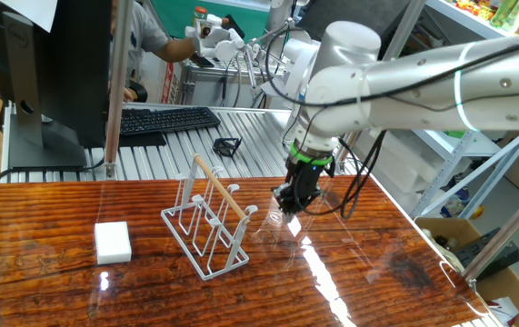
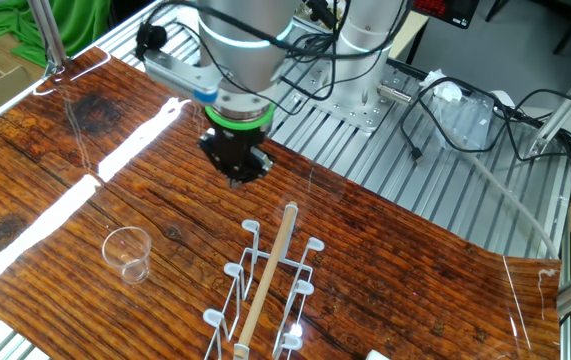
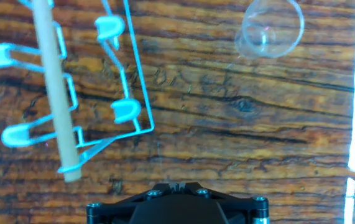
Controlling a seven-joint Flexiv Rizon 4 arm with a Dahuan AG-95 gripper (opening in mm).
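My gripper (image 2: 235,182) hangs above the table with its fingers drawn together at the bottom of the wrist view, and nothing shows between them. A clear plastic cup (image 2: 128,248) stands apart from it on the wooden surface; in the wrist view that cup (image 3: 273,28) appears at the upper right. The white wire rack (image 1: 206,238) with a wooden top bar (image 1: 220,186) is on the table too. Its empty, white-tipped prongs show at the left of the wrist view, and no cup hangs on them.
A white block (image 1: 112,242) lies left of the rack. Loose cables hang around the arm. Metal frame posts (image 1: 120,86) rise at the table's edges. Bare wood (image 2: 395,270) spreads out to the right of the rack in exterior view 2.
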